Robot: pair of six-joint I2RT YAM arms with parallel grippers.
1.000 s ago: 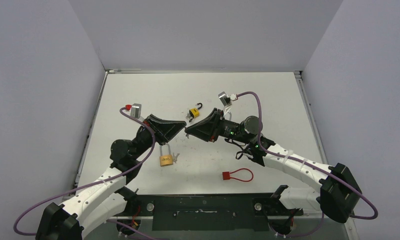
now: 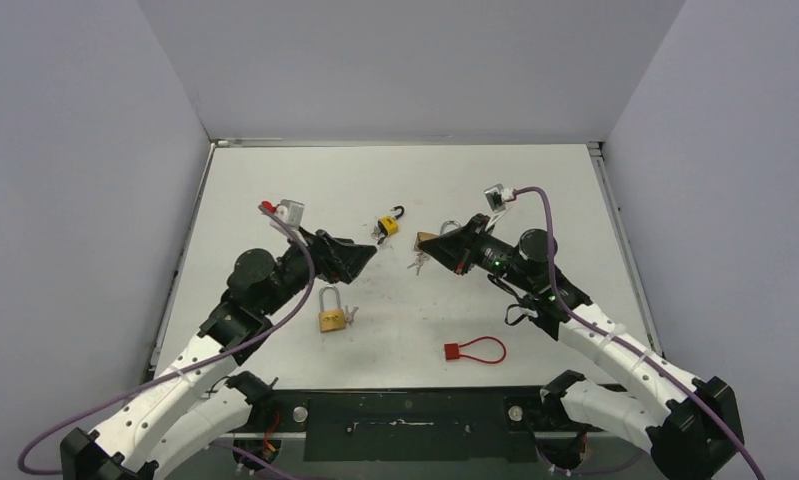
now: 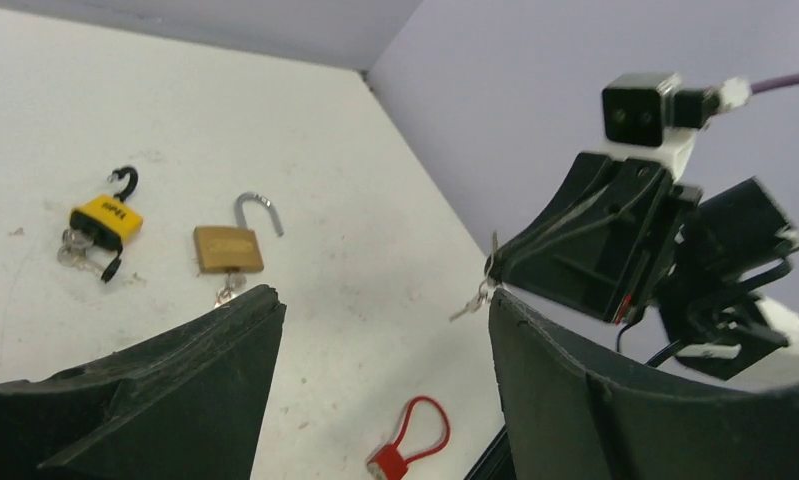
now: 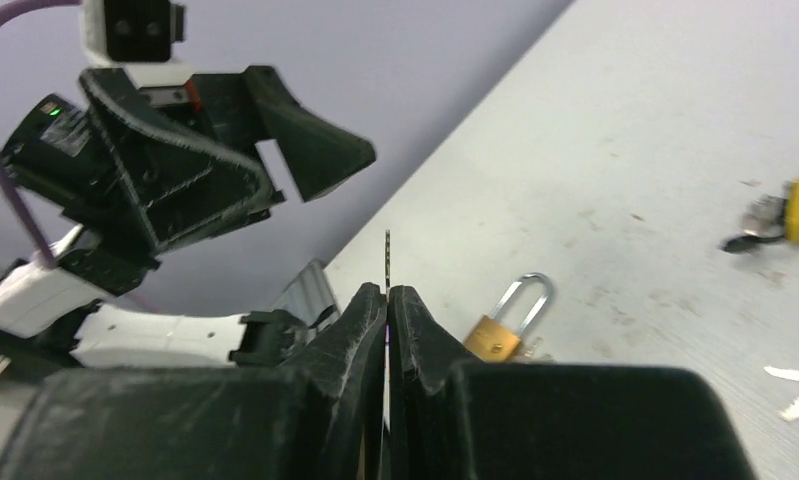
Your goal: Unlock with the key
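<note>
My right gripper [image 2: 421, 250] is shut on a thin key [image 3: 494, 248]; a second key [image 3: 474, 303] dangles at its tip. In the right wrist view the held key [image 4: 387, 260] shows edge-on above the fingertips. Left of it, my left gripper [image 2: 362, 262] stands open, with nothing between its spread fingers. A brass padlock [image 2: 332, 320] with its shackle closed lies near the left arm, keys [image 2: 350, 315] beside it. Another brass padlock [image 3: 227, 249], shackle open, lies partly under the right gripper in the top view. A yellow padlock [image 2: 387, 226] is open too.
A red lock [image 2: 452, 352] with a cable loop lies near the table's front right. Grey walls [image 2: 405, 70] surround the white table [image 2: 275, 170]. Its back strip is bare. Both arms reach over its middle, their tips apart.
The right gripper has drawn back to the right, uncovering part of the table between the two tips. My left gripper has opened and tilted, and now stands clear of the right one.
</note>
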